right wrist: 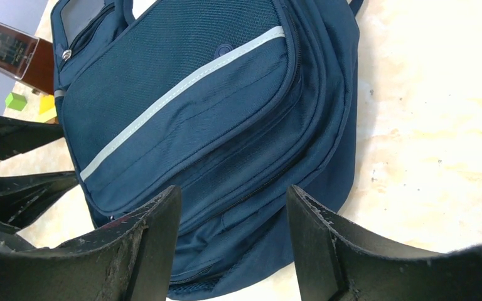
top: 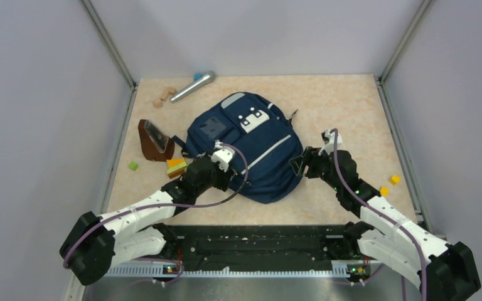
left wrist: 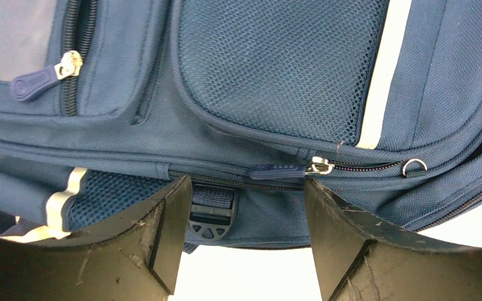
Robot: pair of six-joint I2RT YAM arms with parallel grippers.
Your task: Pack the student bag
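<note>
The dark blue bag [top: 267, 153] lies flat and tilted across the middle of the table. In the left wrist view, a zipper pull [left wrist: 279, 172] on the bag's side seam shows just beyond the fingertips of my left gripper; the fingers stand apart with nothing between them, and contact with the bag cannot be judged. A smaller zipper pull [left wrist: 37, 83] is on the front pocket. My right gripper is open over the bag's lower right side, its fingers empty. A dark seam [right wrist: 251, 191] runs along the bag there.
A brown case [top: 156, 141] and a yellow-green block [top: 176, 168] lie left of the bag. Behind are a silver cylinder [top: 192, 87] and wooden blocks [top: 165, 94]. Yellow cubes [top: 395, 179] sit at the right edge. The table's back right is clear.
</note>
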